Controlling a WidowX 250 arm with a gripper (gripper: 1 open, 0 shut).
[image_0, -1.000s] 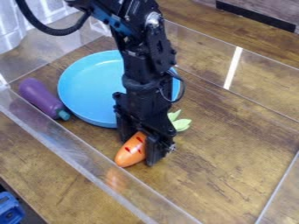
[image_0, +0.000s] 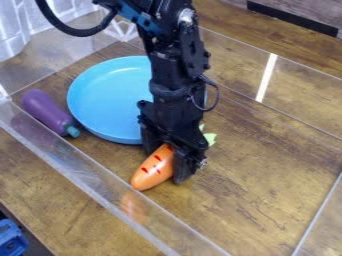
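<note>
A toy carrot (image_0: 154, 172) with dark markings lies on the wooden table in the lower middle, its green top partly hidden behind the black gripper (image_0: 174, 150). The gripper is down over the carrot's upper part; whether its fingers are open or closed on it is hidden. A blue plate (image_0: 100, 98) sits behind the arm to the left, and a purple eggplant (image_0: 48, 112) lies beside the plate at the left.
The table (image_0: 254, 190) is bare to the right and front. Clear panel edges run along the lower left and right. A blue object (image_0: 8, 238) is at the bottom left corner.
The gripper and arm have shifted slightly, and less of the carrot's green top shows on the right. The carrot stays in about the same place.
</note>
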